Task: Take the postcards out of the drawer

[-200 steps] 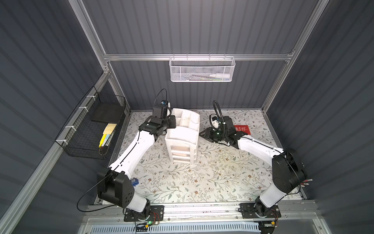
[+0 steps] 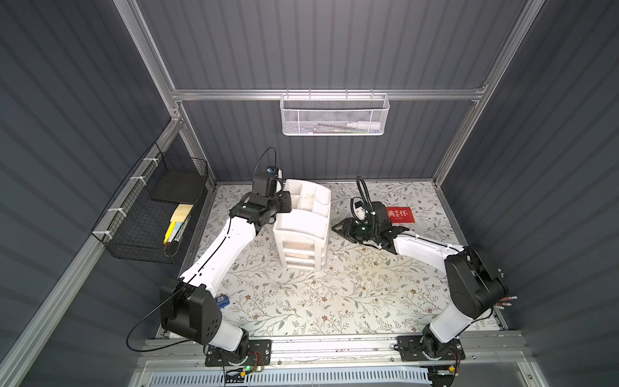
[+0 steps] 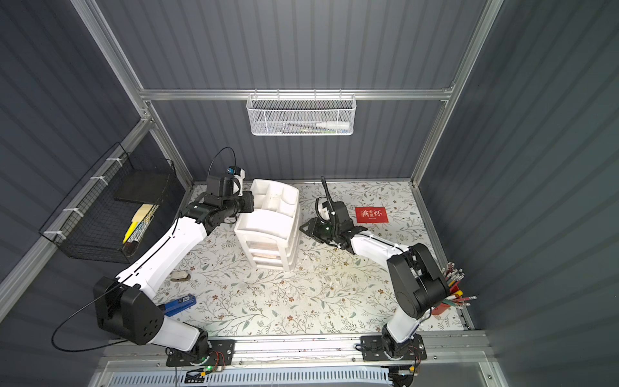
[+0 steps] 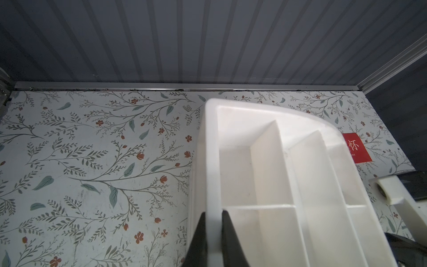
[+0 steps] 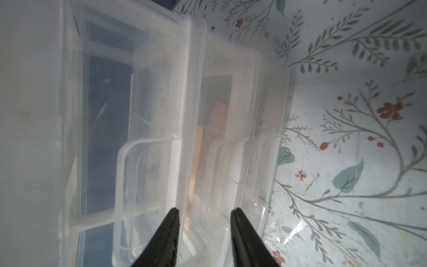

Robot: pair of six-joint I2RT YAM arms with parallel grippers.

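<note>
A white drawer unit (image 2: 301, 225) with compartments on top stands in the middle. My left gripper is shut at its left top rim, dark fingertips hugging the white wall in the left wrist view. My right gripper is part open beside the unit's right face, its fingertips near the translucent drawers (image 5: 155, 89). Pale tan flat items (image 5: 218, 113) show through the middle drawer; whether they are postcards I cannot tell.
A black wire basket (image 2: 138, 225) hangs on the left wall, a white mesh basket (image 2: 334, 114) on the back wall. A red card (image 3: 371, 214) lies at the back right. Pens (image 3: 454, 287) stand at the right edge. The front table area has a blue item and a small beige one at its left.
My right gripper has moved slightly down, toward the front, and its wrist has shifted. The left arm and the drawer unit look unchanged.
</note>
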